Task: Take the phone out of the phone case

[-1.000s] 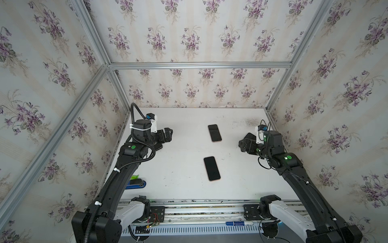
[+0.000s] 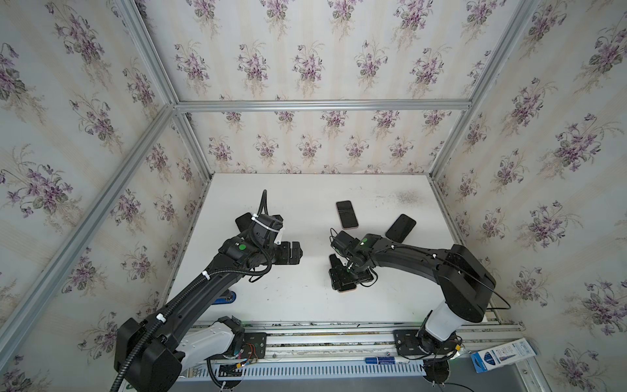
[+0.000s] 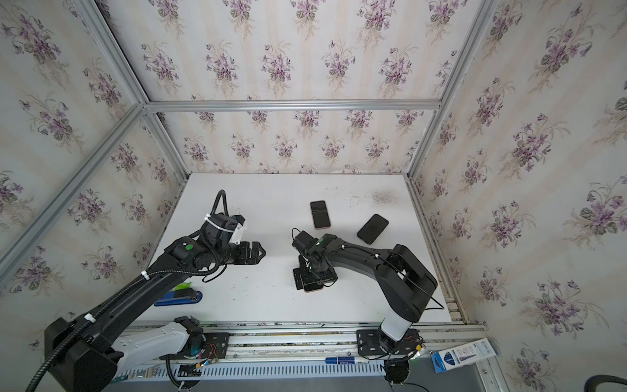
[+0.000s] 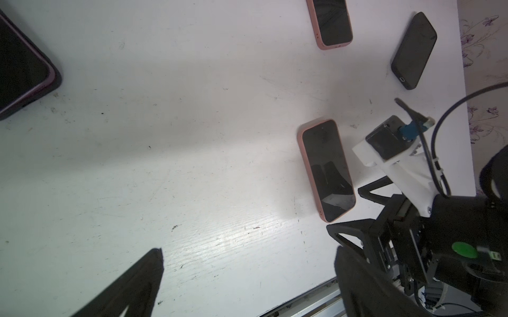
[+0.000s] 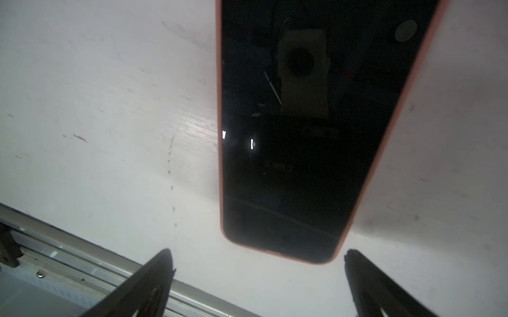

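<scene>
A dark-screened phone in a pink case (image 4: 326, 169) (image 5: 312, 137) lies flat on the white table near the front centre. My right gripper (image 2: 341, 277) is low over it, fingers apart and empty, with the phone's front end just ahead of them in the right wrist view. My left gripper (image 2: 287, 253) stands open above the table to the left of that phone, with nothing between its fingers.
A second pink-cased phone (image 4: 331, 20) lies behind, a black phone (image 4: 414, 50) at the back right, and another dark phone (image 4: 18, 66) on the left. A blue object (image 3: 177, 297) sits at the front left. The middle-left table is mostly clear.
My right gripper has swung left and forward, down over the front pink-cased phone. My left gripper has moved right and forward, toward the middle of the table.
</scene>
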